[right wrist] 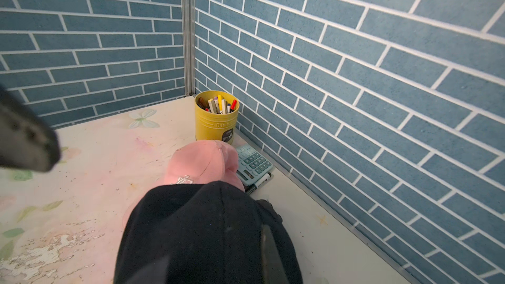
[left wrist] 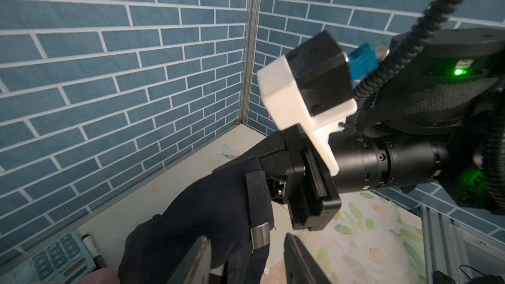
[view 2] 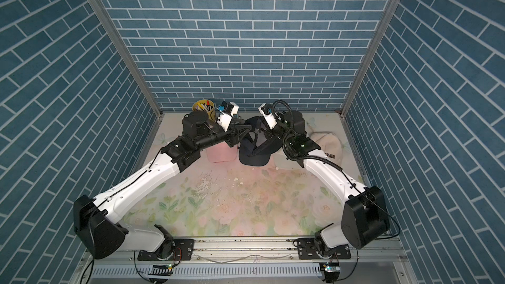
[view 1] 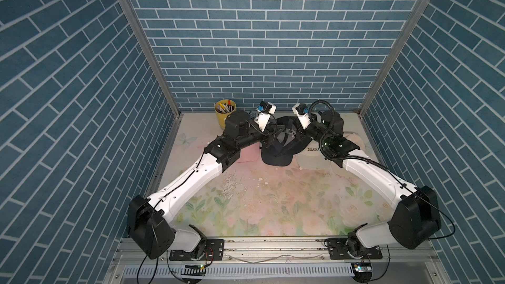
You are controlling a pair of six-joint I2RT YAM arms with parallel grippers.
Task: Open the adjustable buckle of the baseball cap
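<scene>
A black baseball cap point(view 1: 278, 155) hangs between both grippers, seen inside-up in the top views. In the left wrist view its crown point(left wrist: 189, 215) drapes from my right gripper, whose fingertips are hidden by the cloth; it looks shut on the cap. The strap's metal buckle point(left wrist: 261, 235) hangs just beyond my left gripper, which stands open with nothing between its fingers. In the right wrist view the cap's dark crown point(right wrist: 210, 236) fills the lower middle.
A pink cap point(right wrist: 200, 160), a calculator point(right wrist: 252, 163), a marker and a yellow pen cup point(right wrist: 215, 121) lie at the back left. A cream cap point(view 1: 310, 160) lies at the right. The front of the table is clear.
</scene>
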